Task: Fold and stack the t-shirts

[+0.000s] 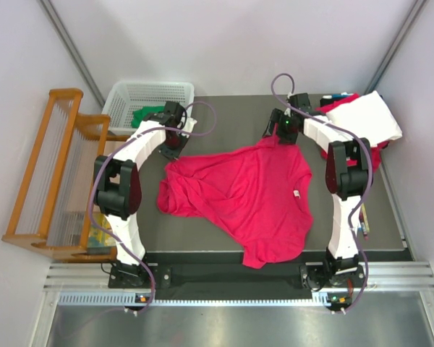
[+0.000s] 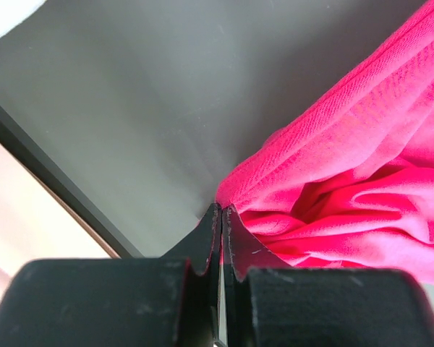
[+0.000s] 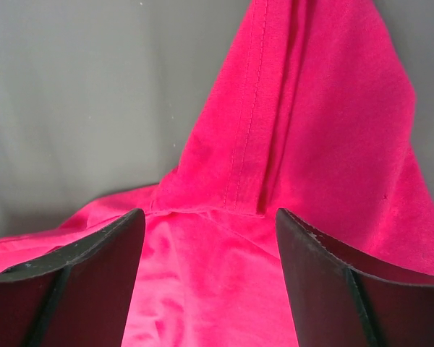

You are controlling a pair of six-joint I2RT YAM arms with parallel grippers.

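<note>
A pink-red t shirt lies spread and rumpled over the middle of the table, its lower part hanging over the front edge. At its upper left corner my left gripper is shut, with a pinch of the shirt's edge at its fingertips. My right gripper stands open over the shirt's upper right part, a hemmed flap of cloth lying beneath and between its fingers. In the top view the right gripper's tips are partly hidden by the arm.
A white basket with green cloth stands back left, beside a wooden rack. At the back right, a white folded cloth rests on red cloth. Pens lie along the right edge.
</note>
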